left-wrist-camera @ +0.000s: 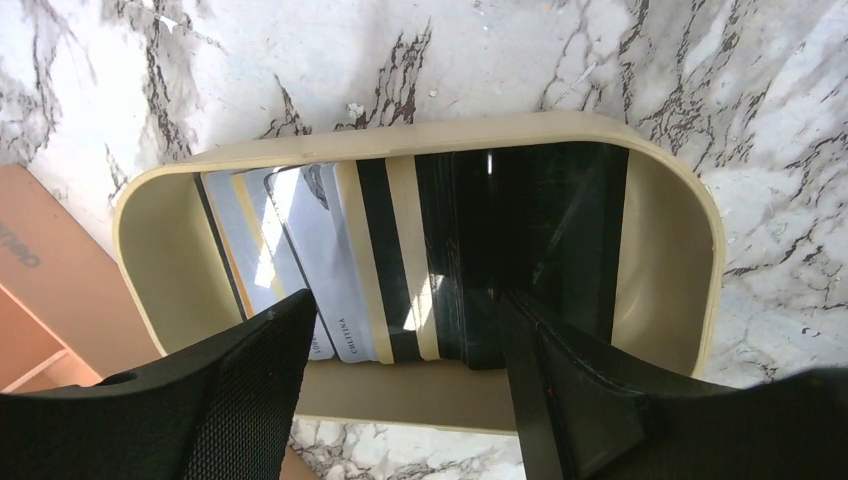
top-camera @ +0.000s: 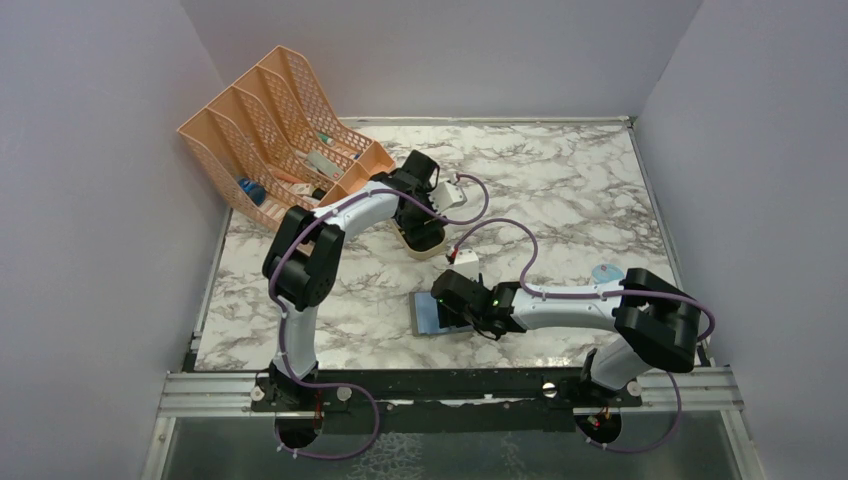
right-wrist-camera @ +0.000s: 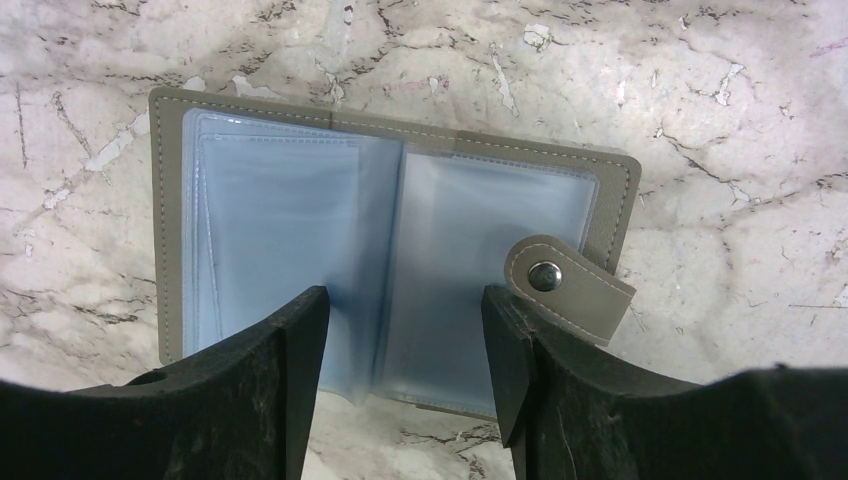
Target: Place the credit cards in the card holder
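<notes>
Several credit cards lie overlapped in a beige tub: black cards on one side, white cards on the other, cream-edged ones between. Over the tub my left gripper stands open, its fingertips above the cards with nothing visibly held. The grey card holder lies spread flat on the marble table, with clear bluish sleeves and a snap strap at its right. Above the holder is my right gripper, open and empty. In the top view, the arm hides the holder's right part.
A peach mesh rack with several small items stands at the back left, close beside the tub. A light-blue round object lies at the right. The back right of the table is clear.
</notes>
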